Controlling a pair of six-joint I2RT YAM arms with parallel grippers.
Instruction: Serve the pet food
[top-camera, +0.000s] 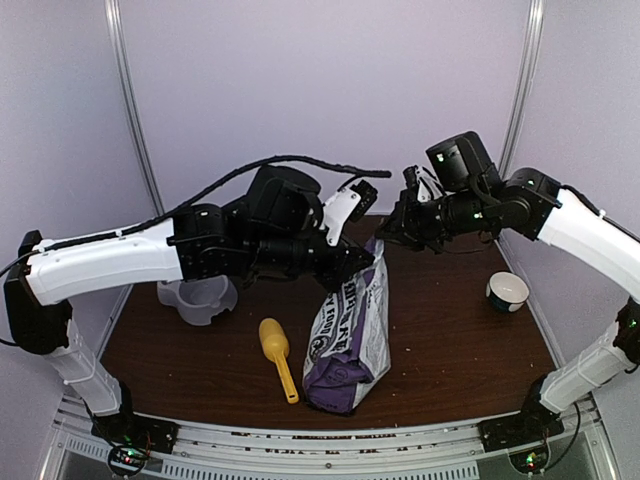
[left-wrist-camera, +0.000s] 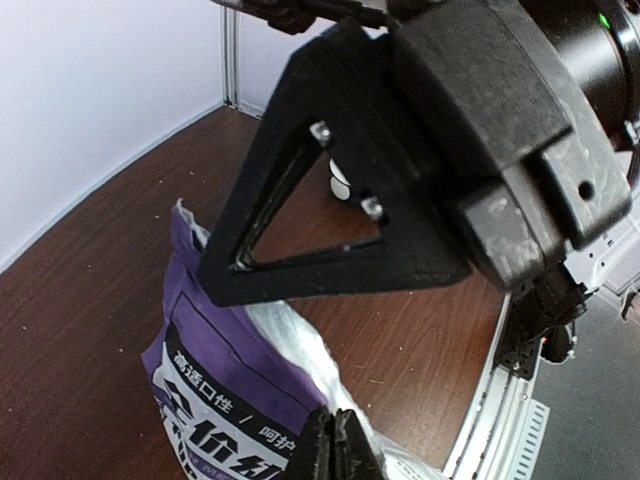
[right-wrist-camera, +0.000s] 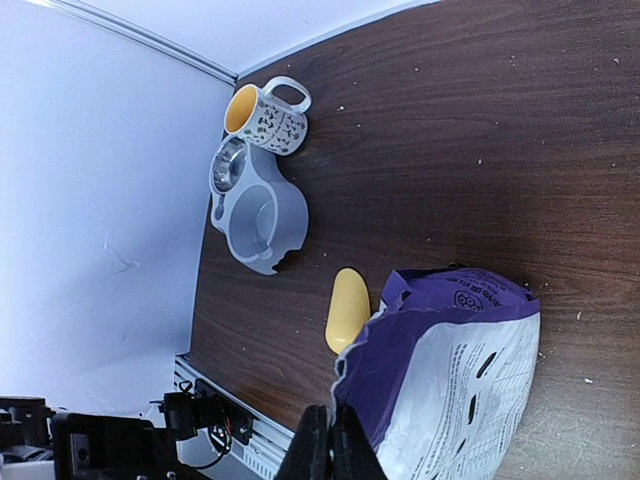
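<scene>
The purple-and-white food bag stands upright at the front middle, its top edge between my two grippers. My left gripper is shut at the bag's top rim. My right gripper is shut at the rim from the other side; whether it pinches any of the film is hard to tell. A yellow scoop lies left of the bag. A small white bowl sits on the right of the table.
A grey pet feeder with a metal bowl and a patterned mug stand at the left. Table space is clear to the right of the bag.
</scene>
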